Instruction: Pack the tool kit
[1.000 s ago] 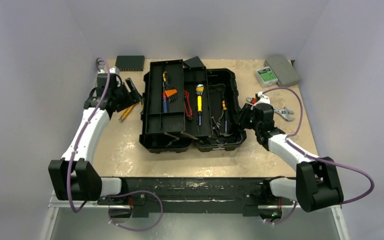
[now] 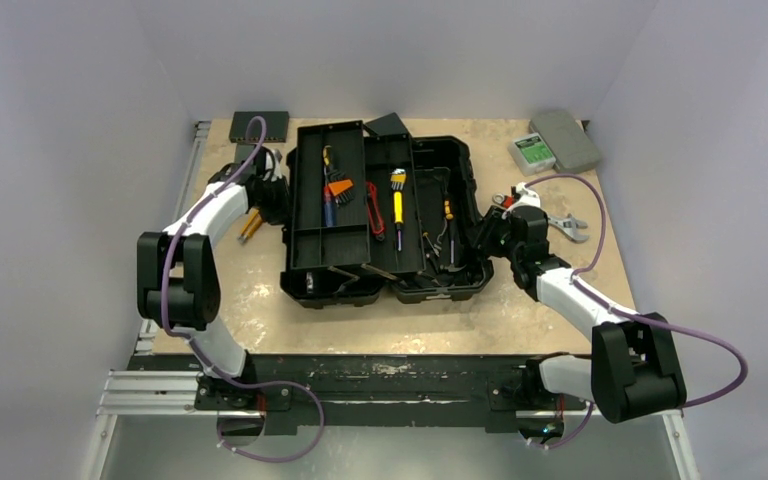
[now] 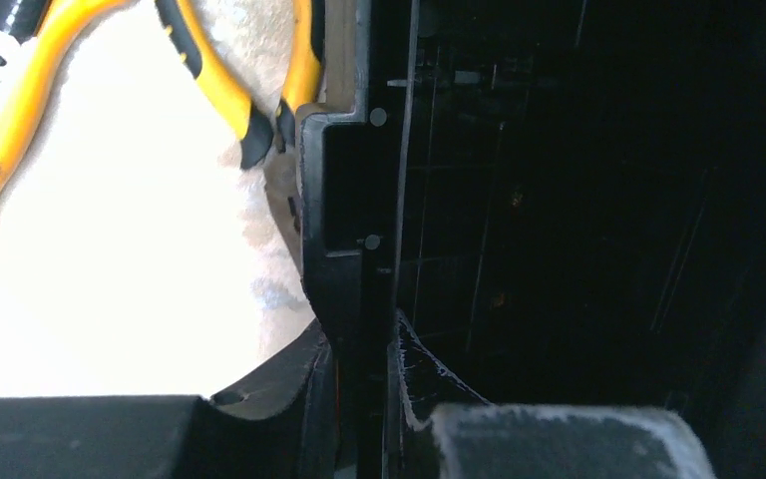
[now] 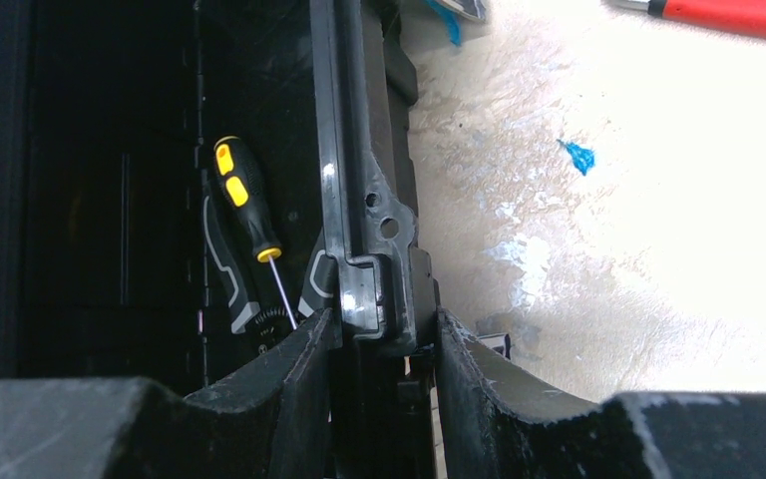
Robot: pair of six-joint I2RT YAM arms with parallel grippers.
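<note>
The black tool box (image 2: 305, 290) stands unfolded in the middle of the table, tools lying in its trays. My left gripper is shut on the box's left edge (image 3: 349, 185). On the other side, my right gripper is shut on the right edge (image 4: 354, 200). In the trays lie a yellow screwdriver (image 2: 398, 208), a red-handled tool (image 2: 374, 210) and an orange hex key set (image 2: 340, 187). A black and yellow screwdriver (image 4: 243, 190) rests inside the right half. Yellow-handled pliers (image 3: 224, 90) lie on the table outside the left edge.
At the back right are a clear box with green contents (image 2: 533, 153) and a grey case (image 2: 567, 140). An adjustable wrench (image 2: 569, 228) lies beyond the right gripper. A dark flat box (image 2: 260, 126) sits at the back left. The front table strip is clear.
My left gripper has moved rightward onto the tool box's left edge and closed on it. The left tray has shifted slightly left. My right arm has stayed put.
</note>
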